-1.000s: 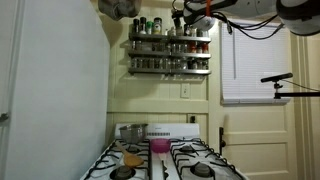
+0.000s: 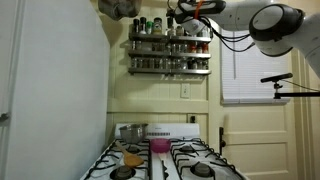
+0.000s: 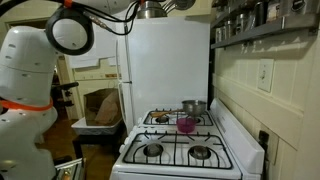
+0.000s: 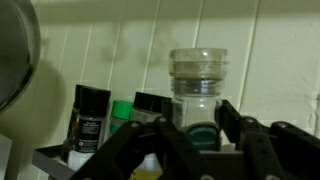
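In the wrist view a clear jar [image 4: 198, 72] with a green label stands upright between the dark fingers of my gripper, which is shut on it. The fingers hide part of its lower body. Exterior view 1 has the gripper [image 2: 174, 14] at the top edge, by the upper spice shelf [image 2: 170, 38]; the jar is too small to make out there. Exterior view 2 shows the arm [image 3: 85, 30] reaching up out of frame, its gripper hidden.
Black-capped bottles [image 4: 90, 118] and a green-capped one [image 4: 120, 112] crowd the shelf left of the jar. A metal pan [image 4: 12, 45] hangs at the far left. Below are the stove [image 3: 180, 168], a purple pot [image 3: 186, 125] and a metal pot [image 2: 131, 132].
In exterior view 1 the arm's elbow has come lower and further into view. The gripper end has shifted slightly left along the top shelf. The stove items look unmoved.
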